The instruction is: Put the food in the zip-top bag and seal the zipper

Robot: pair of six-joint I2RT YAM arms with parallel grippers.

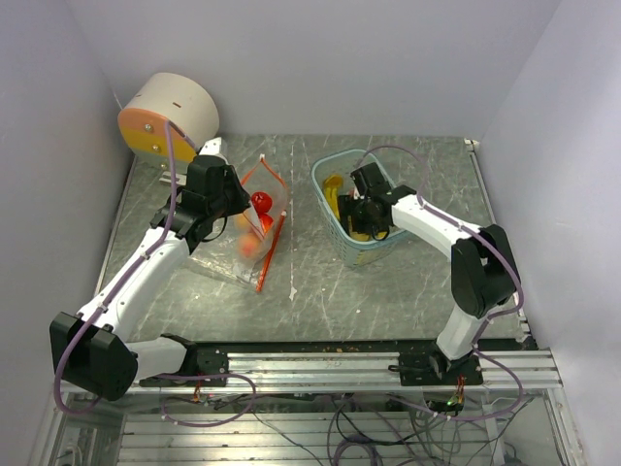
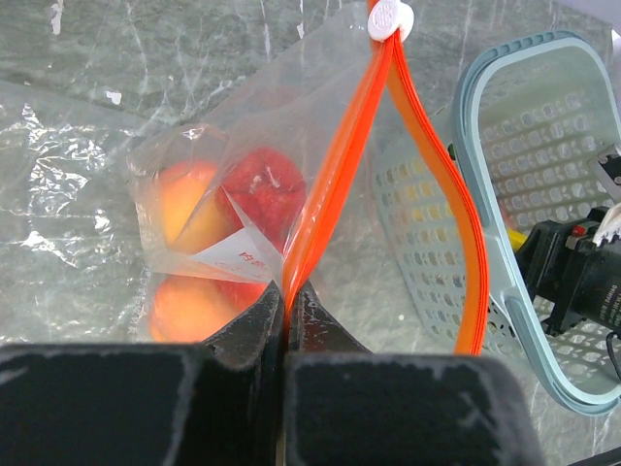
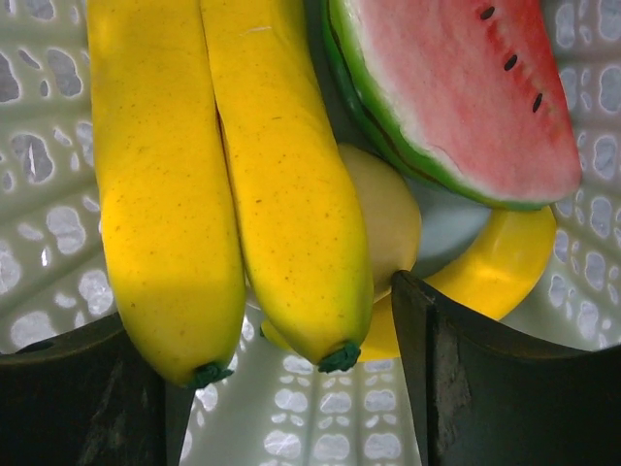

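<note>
The clear zip top bag lies on the left of the table, its orange zipper spread apart at the mouth. My left gripper is shut on one zipper edge. Inside the bag rest red fruit and orange-yellow fruit. In the basket, the right wrist view shows two bananas side by side, a watermelon slice, a pale round food and another yellow food beneath. My right gripper is part open, with the lower banana ends between its fingers.
The pale green basket stands right of the bag, its perforated walls close around my right gripper. A cream and orange drum-shaped object sits at the back left. Bare table shows in front of the basket.
</note>
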